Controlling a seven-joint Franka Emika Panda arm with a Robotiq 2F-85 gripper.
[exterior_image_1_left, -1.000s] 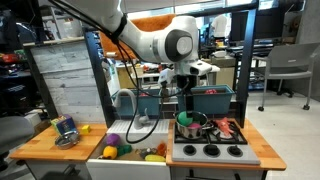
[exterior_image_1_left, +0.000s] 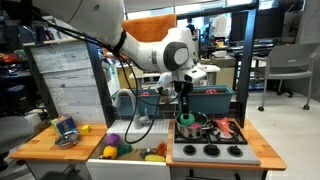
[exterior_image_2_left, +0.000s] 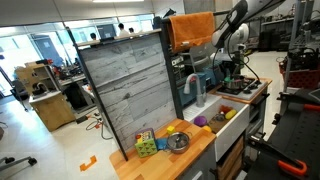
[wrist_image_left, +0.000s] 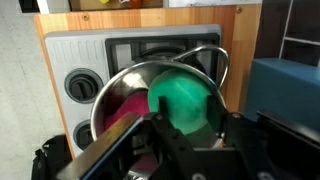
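A metal pot (wrist_image_left: 102, 103) stands on the stove (exterior_image_1_left: 213, 151), seen from above in the wrist view. Inside it are a round green thing (wrist_image_left: 186, 98) and a dark pink thing (wrist_image_left: 128, 110). My gripper (exterior_image_1_left: 185, 108) points down over the pot, close to the green thing. In the wrist view its dark fingers reach across the lower part of the pot and are too dark to read; whether they touch the green thing cannot be told. The pot is small and far off in exterior view 2.
A blue-grey bin (exterior_image_1_left: 211, 102) stands right behind the stove. Left of the stove, a sink (exterior_image_1_left: 108, 169) holds several colourful toy foods. A small metal pot (exterior_image_1_left: 66, 130) and a yellow block (exterior_image_1_left: 84, 129) rest on the left counter.
The arm is slightly lower than it was about a second ago. My gripper stays over the pot, and the green thing shows at its rim throughout.
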